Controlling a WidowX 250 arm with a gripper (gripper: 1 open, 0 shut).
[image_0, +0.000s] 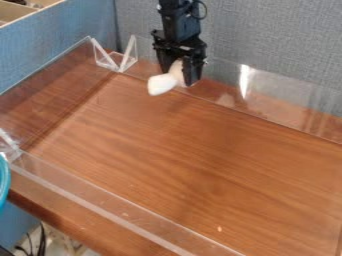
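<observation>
My black gripper (182, 68) hangs at the back of the wooden surface, near the top middle of the camera view. It is shut on a white, rounded object (163, 83), which points down and toward the front left; the fingers partly hide it, and I cannot tell exactly what it is.
The wooden surface (194, 175) is bare across the middle and front. Clear plastic walls border it, with a clear angled bracket (115, 60) at the back left. A cyan round object (4, 183) shows at the left edge. Grey and blue padded walls stand behind and to the left.
</observation>
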